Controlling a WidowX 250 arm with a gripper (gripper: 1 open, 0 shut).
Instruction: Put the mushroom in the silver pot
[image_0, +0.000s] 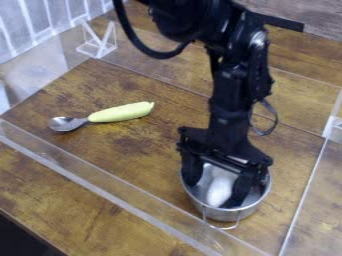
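Inside the silver pot (254, 207), at the lower right of the camera view, lies the white mushroom (218, 190). Part of it is hidden by the black gripper. My gripper (222, 181) points down into the pot, its fingers spread apart inside the rim. The mushroom shows in the gap between them; whether either finger touches it is hard to make out.
To the left, a metal spoon (67, 123) with a yellow-green handle lies on the wooden table. Clear bare wood stretches between it and the pot. A small clear acrylic bracket (96, 40) stands at the upper left.
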